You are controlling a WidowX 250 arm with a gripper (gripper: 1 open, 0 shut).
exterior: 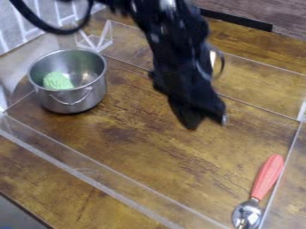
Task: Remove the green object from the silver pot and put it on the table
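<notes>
The silver pot point(84, 96) stands upright at the left of the wooden table point(138, 148). Inside it, against the left part of its wall, lies the green object point(57, 81). My gripper point(203, 118) hangs over the middle of the table, well to the right of the pot and apart from it. It is dark and blurred, so its fingers cannot be made out, nor whether anything is between them.
An ice cream scoop with a red handle point(267, 177) lies near the right front edge. Clear low borders run along the table's sides. The table's centre and front are otherwise bare.
</notes>
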